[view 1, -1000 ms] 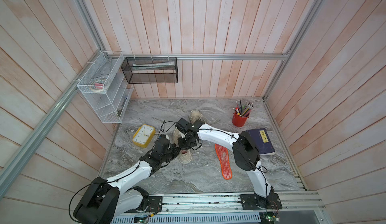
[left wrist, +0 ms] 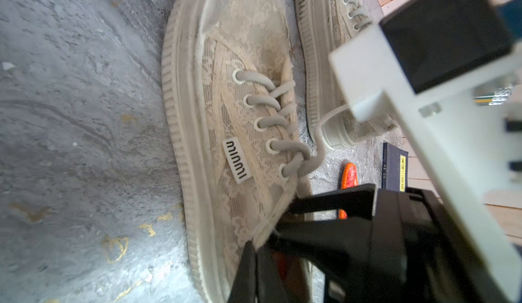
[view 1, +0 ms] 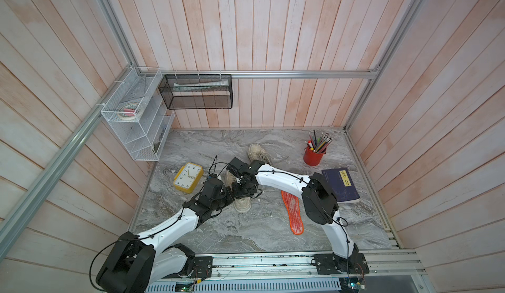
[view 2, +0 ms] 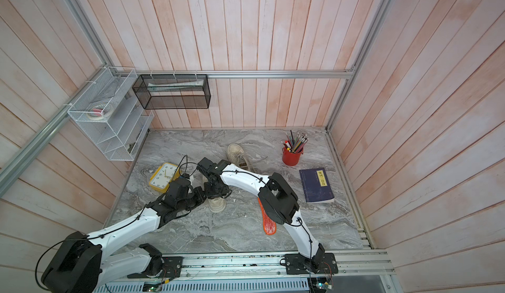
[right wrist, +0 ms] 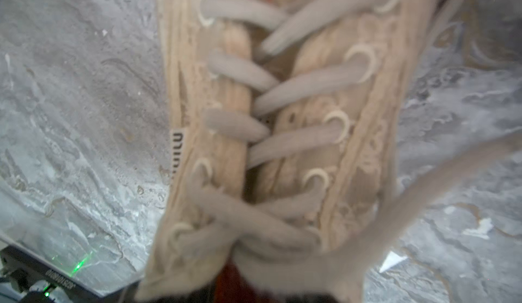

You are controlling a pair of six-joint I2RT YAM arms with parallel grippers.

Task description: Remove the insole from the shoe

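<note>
A beige lace shoe with a "minmi" tag lies under both grippers, its laces (right wrist: pixel 293 85) filling the right wrist view and red showing inside its opening (right wrist: pixel 233 281). My left gripper is shut at the shoe's side by the opening; nothing clearly shows between its fingers. My right gripper reaches down at the shoe's opening; its fingers appear apart, with the tips partly hidden. A second shoe (view 1: pixel 256 152) lies behind. An orange-red insole (view 1: pixel 292 214) lies loose on the table to the right.
A yellow clock (view 1: pixel 187 177) sits left, a red pen bucket (view 1: pixel 313 156) back right, and a blue book (view 1: pixel 341 186) at right. Wire racks (view 1: pixel 131 114) hang at the left. The front middle of the table (view 1: pixel 252 235) is mostly clear.
The left arm is nearly still.
</note>
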